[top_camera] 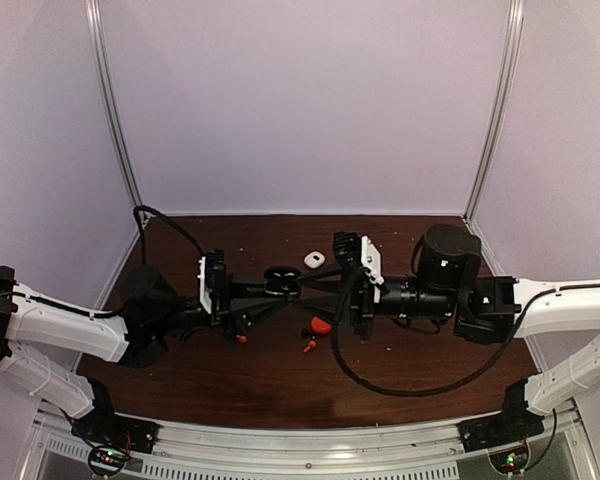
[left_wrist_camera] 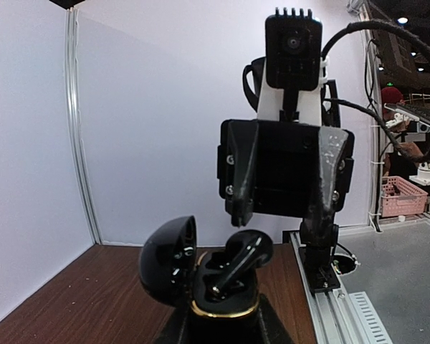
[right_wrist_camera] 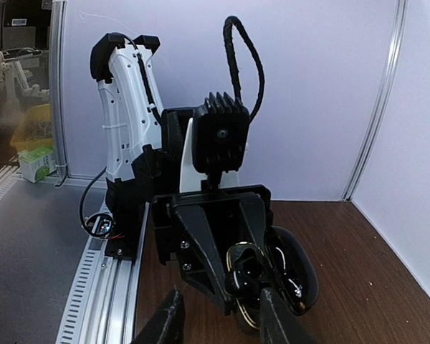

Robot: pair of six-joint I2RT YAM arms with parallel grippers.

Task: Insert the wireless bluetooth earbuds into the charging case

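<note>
My left gripper [top_camera: 270,292] is shut on the black charging case [left_wrist_camera: 226,301], its lid [left_wrist_camera: 161,261] open. A black earbud [left_wrist_camera: 240,261] sits at the case's opening, its stem slanting across it; whether it is seated is unclear. The case also shows between the left fingers in the right wrist view [right_wrist_camera: 294,269]. My right gripper is part open just beside the case, at its level, with nothing seen between its fingers.
A white case [top_camera: 314,259], a red round object [top_camera: 321,326] and small red and black pieces lie on the wooden table under the grippers. The table's front is clear.
</note>
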